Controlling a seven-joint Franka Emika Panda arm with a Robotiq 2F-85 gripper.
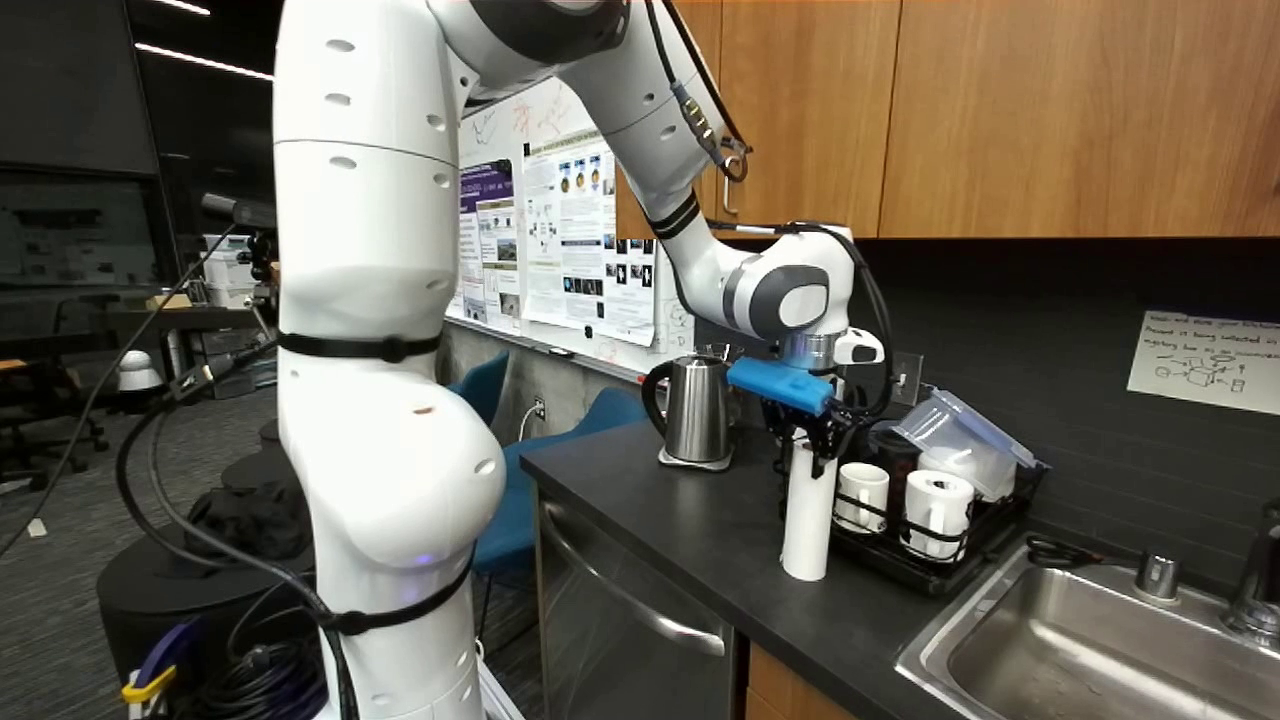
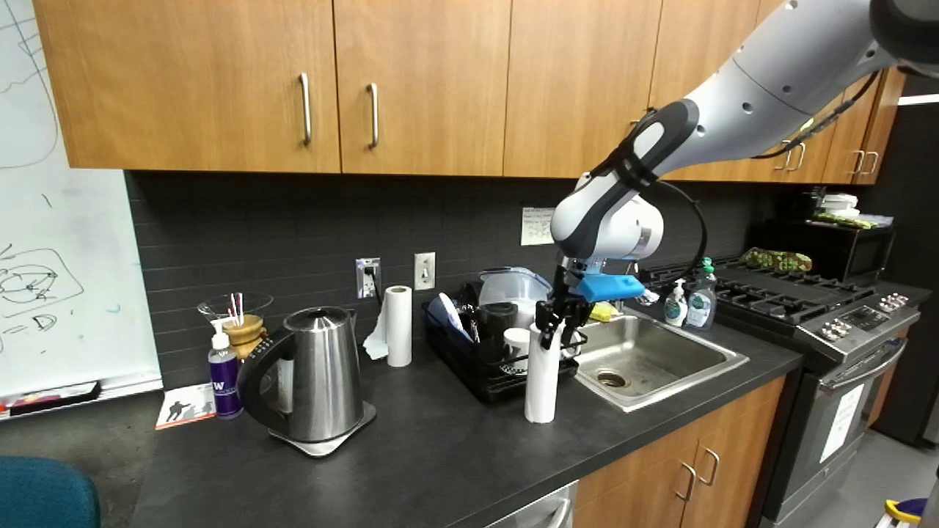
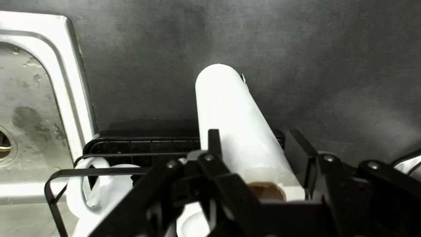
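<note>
A slim white paper roll (image 1: 807, 518) stands nearly upright by the front of the dish rack, its top held in my gripper (image 1: 811, 454). In exterior view 2 the roll (image 2: 541, 380) tilts slightly, and my gripper (image 2: 552, 327) closes round its upper end from above. The wrist view shows the roll (image 3: 236, 114) running away between the two black fingers, with its brown core at the near end. My gripper is shut on it. Whether the lower end touches the counter, I cannot tell.
Mugs and a clear container fill the black dish rack (image 2: 480, 380) right behind the roll. The sink (image 2: 687, 377) lies to its right. A steel kettle (image 2: 321, 378) and another paper roll (image 2: 400, 325) stand leftward. Counter between kettle and held roll is clear.
</note>
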